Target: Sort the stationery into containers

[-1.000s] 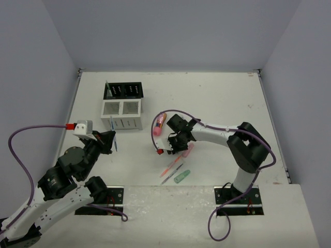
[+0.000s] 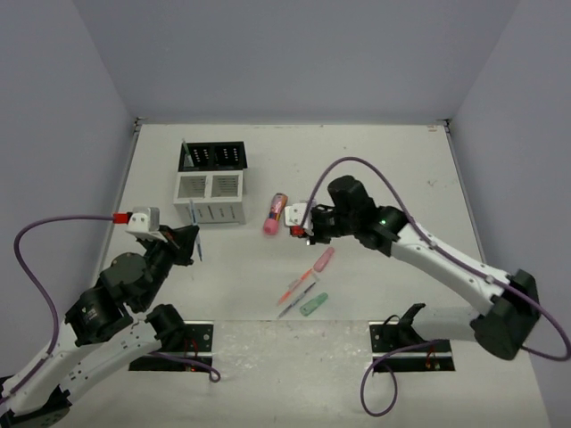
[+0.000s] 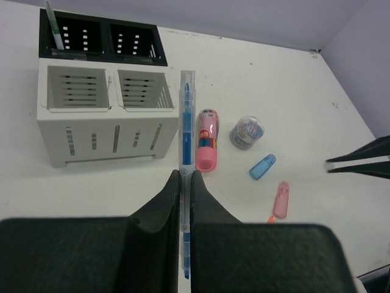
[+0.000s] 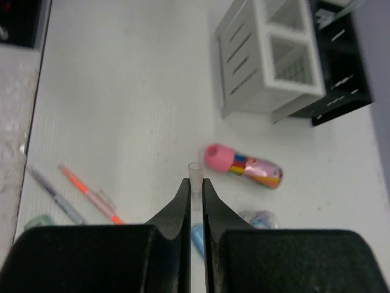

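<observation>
My left gripper is shut on a blue pen (image 3: 187, 131) with a clear cap, held upright in front of the white container (image 3: 113, 137). In the top view my right gripper (image 2: 310, 239) hangs over mid-table, right of the pink tube (image 2: 275, 214). Its fingers close around a whitish, translucent cylinder (image 4: 195, 177); what this is stays unclear. On the table lie a clear jar (image 3: 246, 132), a blue piece (image 3: 262, 166), a pink marker (image 3: 281, 199), an orange pen (image 2: 295, 285), a grey pen (image 2: 296, 300) and a green piece (image 2: 314, 304).
Behind the white container stands a black two-compartment container (image 3: 97, 41) with a greenish pen (image 3: 53, 24) leaning in its left side. Both white compartments look empty. Open table lies at the back right; grey walls surround the sides and back.
My right arm has swung outward and its gripper has risen, uncovering the rest of the pink marker. The left arm holds still with its pen.
</observation>
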